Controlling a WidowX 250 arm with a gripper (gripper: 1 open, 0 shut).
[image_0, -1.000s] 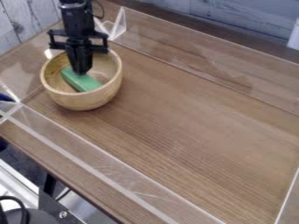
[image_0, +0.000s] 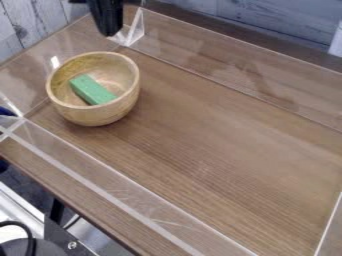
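Observation:
A tan bowl (image_0: 120, 105) stands on the wooden table at the upper left, with a green block (image_0: 91, 88) lying inside it. My gripper (image_0: 107, 22) is a dark shape at the top edge, above and behind the bowl and apart from it, mostly out of frame; its fingers are too cut off and blurred to tell whether they are open or shut.
The wooden table (image_0: 221, 160) is clear across the middle and right. A white wall (image_0: 281, 20) runs along the back right. Dark cables and a clear edge strip lie at the lower left.
My gripper has risen from low over the bowl to the top edge of the view, clear of it. The green block remains in the bowl.

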